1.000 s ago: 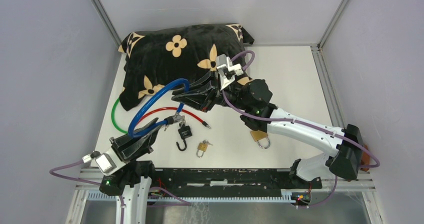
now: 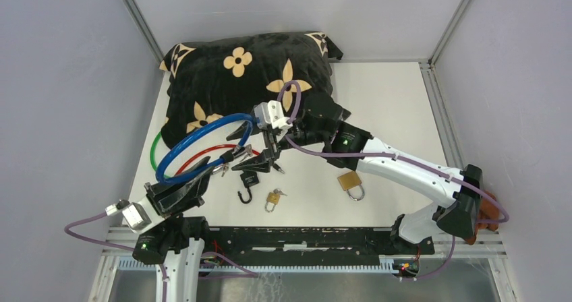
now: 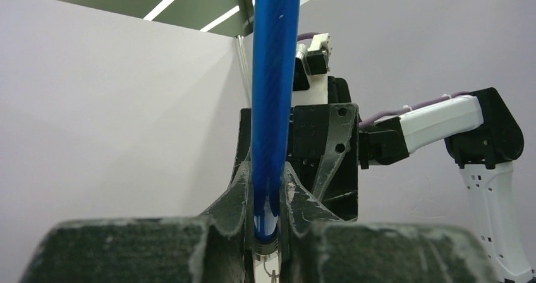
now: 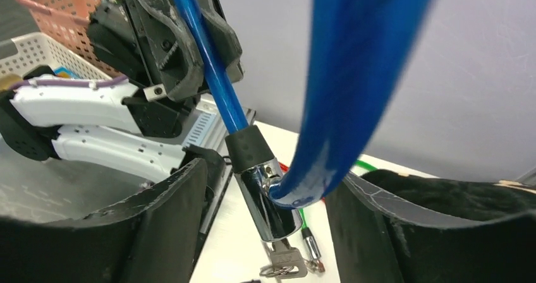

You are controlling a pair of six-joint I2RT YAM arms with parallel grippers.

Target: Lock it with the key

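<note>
The blue cable lock forms a loop held above the table. My left gripper is shut on its cable; in the left wrist view the blue cable runs between the fingers. A silver lock barrel with a black collar ends in a key with a ring. The cable's other end meets the barrel's side, though how deep it sits cannot be made out. Around the barrel stands my right gripper, part open, with the fingers apart on either side and not visibly gripping it.
Below lie a red cable lock, a green cable, a black padlock, a small brass padlock and a larger brass padlock. A dark flowered cushion fills the back. Table to the right is free.
My right gripper has moved left and toward the front, to the lock barrel, and its fingers have spread. The loop has shifted slightly left, while the left gripper keeps its hold with small movement.
</note>
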